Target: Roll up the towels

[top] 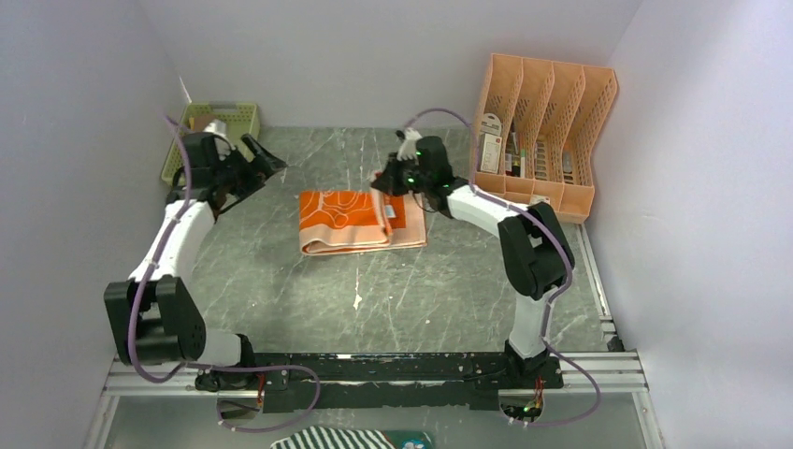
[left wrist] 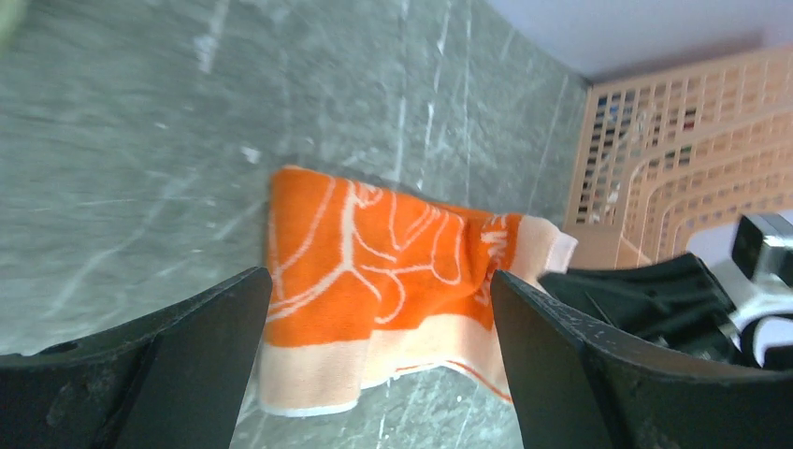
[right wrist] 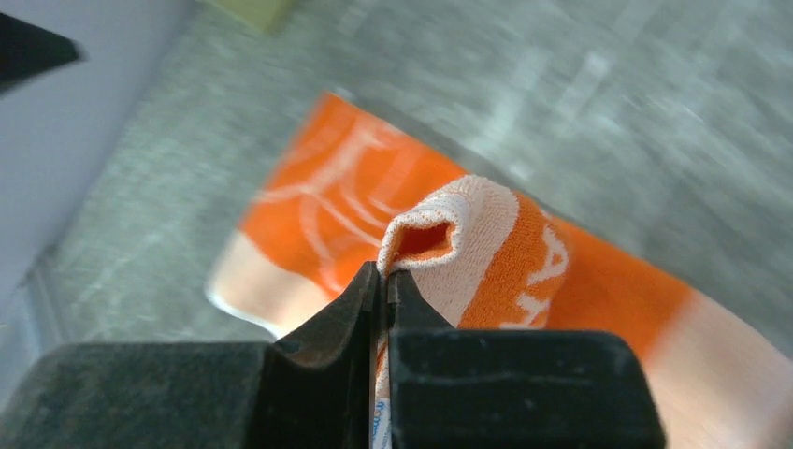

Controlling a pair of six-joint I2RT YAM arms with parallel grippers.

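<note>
An orange and cream towel (top: 338, 213) lies folded on the grey table, its right end lifted and bent back to the left. My right gripper is shut on the towel's upper edge, with cream and orange cloth pinched between its fingers. The lifted flap (right wrist: 505, 248) bulges up past the fingertips. My left gripper (top: 271, 166) hangs open up and to the left of the towel, clear of it. In the left wrist view the towel (left wrist: 318, 271) shows between and beyond two spread fingers.
A green basket (top: 245, 117) stands at the back left, partly covered by the left arm; something brown is in it. At the back right a peach divided organizer (top: 570, 201) holds small boxes. The table's front is bare.
</note>
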